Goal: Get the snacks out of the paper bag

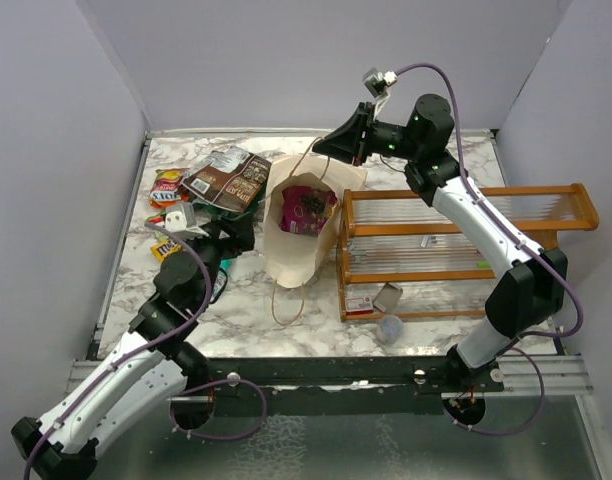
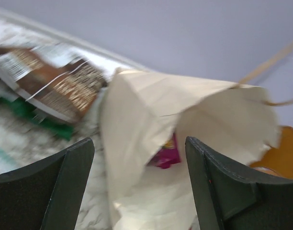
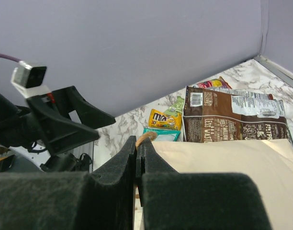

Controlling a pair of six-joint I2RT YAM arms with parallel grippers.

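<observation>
The cream paper bag (image 1: 287, 253) stands mid-table, its upper handle held up in my shut right gripper. A purple snack packet (image 1: 306, 210) lies inside it, partly hidden by the bag wall in the left wrist view (image 2: 122, 110). My left gripper (image 1: 236, 235) is open at the bag's left, with nothing between its fingers. Left of the bag are a brown snack bag (image 3: 232, 120), a yellow M&M packet (image 3: 163, 120), a teal packet (image 3: 163, 134) and other colourful packets.
A wooden rack (image 1: 576, 210) fills the right side, with small items at its lower front. Bare marble (image 1: 236, 330) shows in front of the bag.
</observation>
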